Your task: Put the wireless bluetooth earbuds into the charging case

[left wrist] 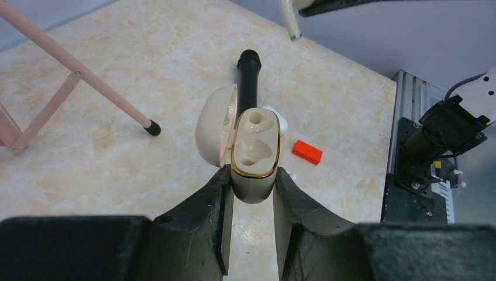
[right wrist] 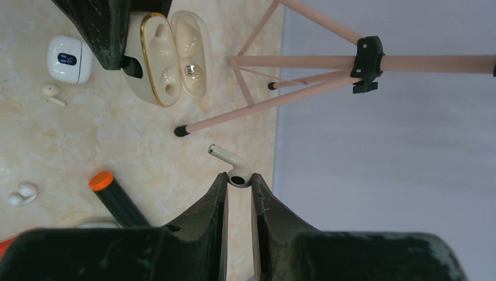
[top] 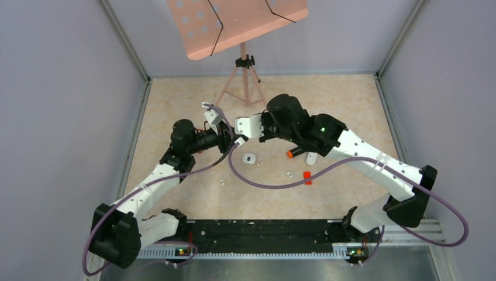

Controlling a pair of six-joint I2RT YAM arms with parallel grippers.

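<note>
In the left wrist view an open white charging case with a gold rim is pinched by my left gripper. Both of its earbud wells are empty, and its lid is swung back. My right gripper is shut on a white earbud, whose stem sticks out past the fingertips, up and to the left. The case also shows at upper left in the right wrist view, apart from the held earbud. In the top view, the right wrist covers both fingertips and the case.
A second, closed white case and several loose earbuds lie on the table. A black microphone with an orange end and a red block are at right. A pink tripod stand stands behind the arms.
</note>
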